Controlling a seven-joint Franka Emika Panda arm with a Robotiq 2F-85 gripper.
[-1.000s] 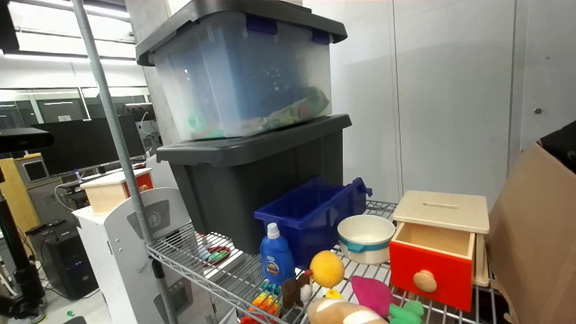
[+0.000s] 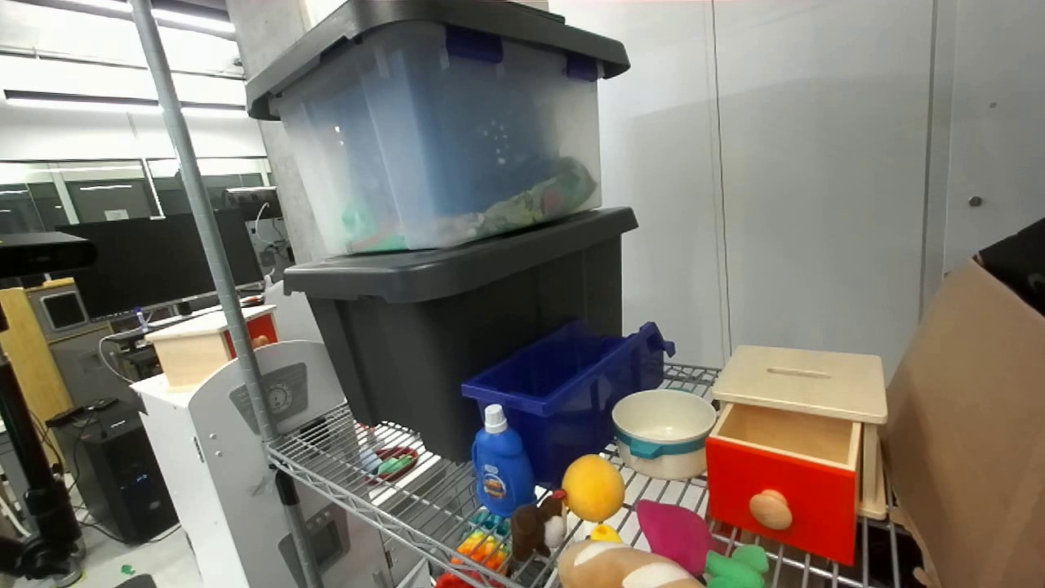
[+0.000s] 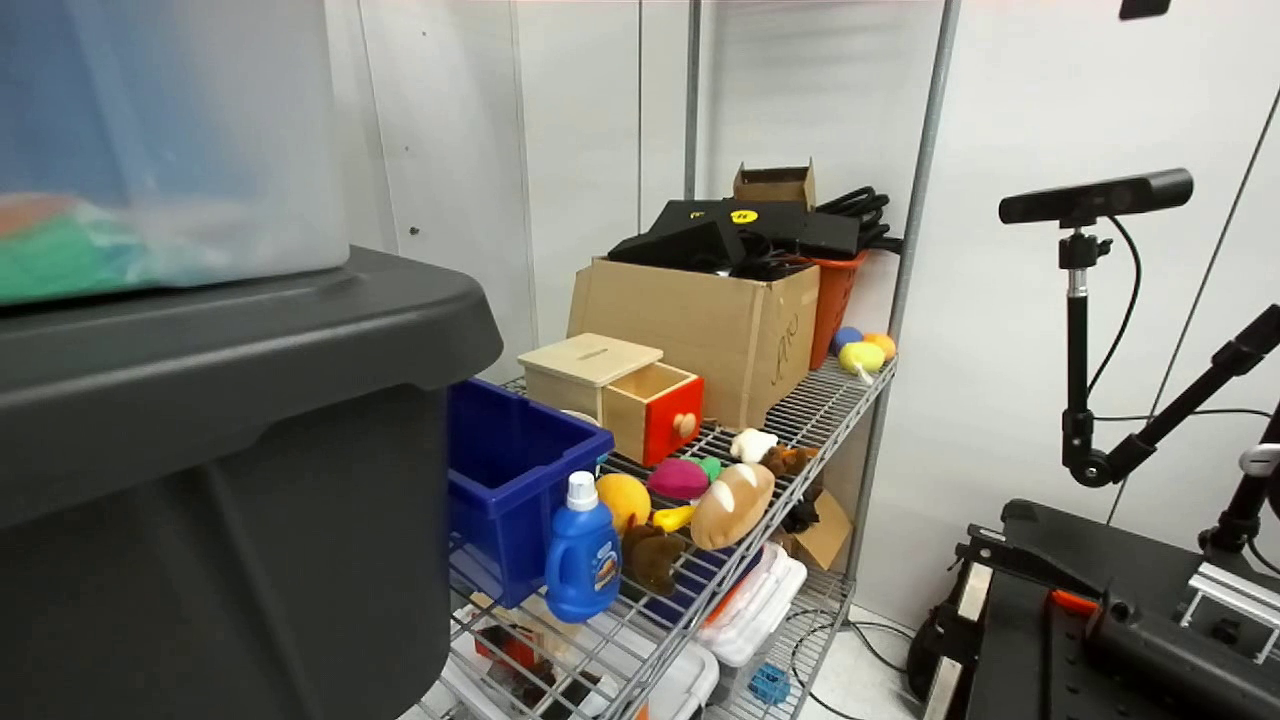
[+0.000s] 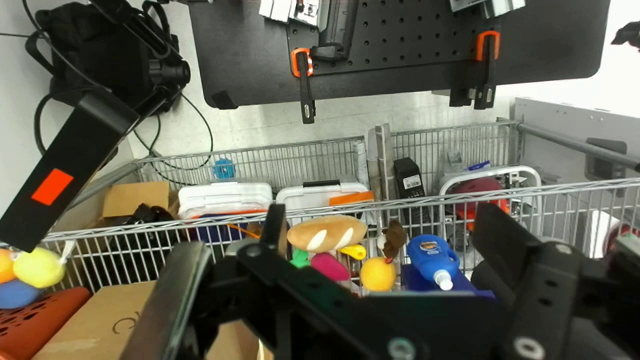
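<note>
In the wrist view my gripper is open, its fingers wide apart with nothing held between them. Beyond that gap, on the wire shelf, lie a toy bread loaf (image 4: 327, 233), an orange ball (image 4: 378, 274), a brown toy (image 4: 394, 239) and a blue detergent bottle (image 4: 433, 258). A wooden box (image 2: 798, 373) has its red drawer (image 2: 780, 500) pulled out; the part of its inside that shows looks empty. Beside it stands a cream pot (image 2: 666, 431) with a teal band. A magenta toy (image 2: 673, 535) rests in front. Of the exterior views, only view 2 shows the gripper, a dark tip at the top edge towards the right.
A blue bin (image 2: 549, 392) stands behind the bottle, against stacked dark and clear storage tubs (image 2: 470, 333). A cardboard box (image 3: 696, 318) borders the drawer's other side. The shelf's wire front edge (image 4: 420, 207) and a grey post (image 2: 211, 225) bound the space. Toys crowd the shelf front.
A dark shape at the upper left edge of exterior view 1 has gone out of sight. The shelf's objects and the drawer stand where they were.
</note>
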